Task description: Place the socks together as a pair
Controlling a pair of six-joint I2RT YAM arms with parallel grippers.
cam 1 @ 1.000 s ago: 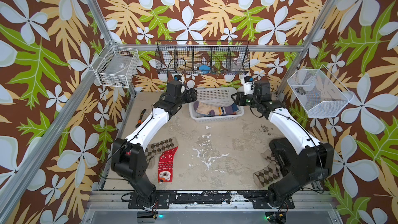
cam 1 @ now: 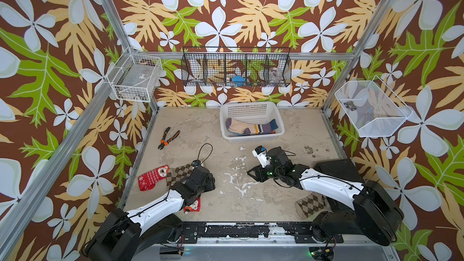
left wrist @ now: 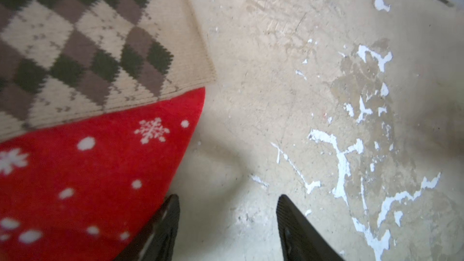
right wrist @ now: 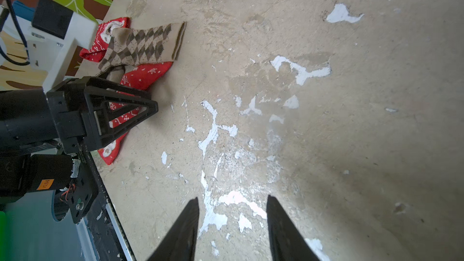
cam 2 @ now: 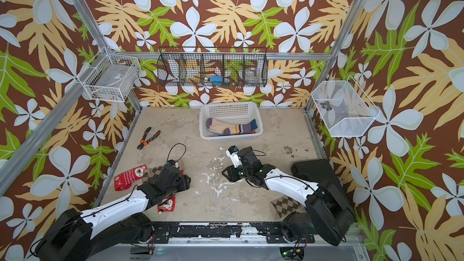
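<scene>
On the left, a red snowflake sock [cam 1: 152,178] and another red sock [left wrist: 91,174] lie by an argyle sock [left wrist: 82,53]. My left gripper is low, just right of the nearer red sock, fingers apart and empty. Another argyle sock [cam 1: 308,205] lies at front right, partly hidden by my right arm. My right gripper stands open over bare table in the middle. A striped pair of socks [cam 1: 251,126] lies in the white basket [cam 1: 249,136] at back centre.
Pliers [cam 1: 168,139] lie on the left of the table [cam 1: 241,169]. Wire baskets [cam 1: 135,91] hang on the side and back rails. The table's middle is clear.
Both arms have come down from the basket toward the front of the table.
</scene>
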